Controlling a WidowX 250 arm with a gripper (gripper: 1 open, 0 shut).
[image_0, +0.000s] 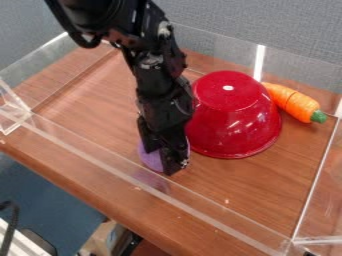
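My black gripper (163, 150) reaches down to the wooden tray floor, around a small purple object (151, 157) that is mostly hidden behind its fingers. Whether the fingers are shut on it cannot be told. A red upturned bowl (233, 115) stands just right of the gripper, close beside it.
An orange toy carrot (290, 100) lies behind the bowl at the back right. Clear low walls (201, 208) edge the wooden surface (80, 100). The left part of the surface is free.
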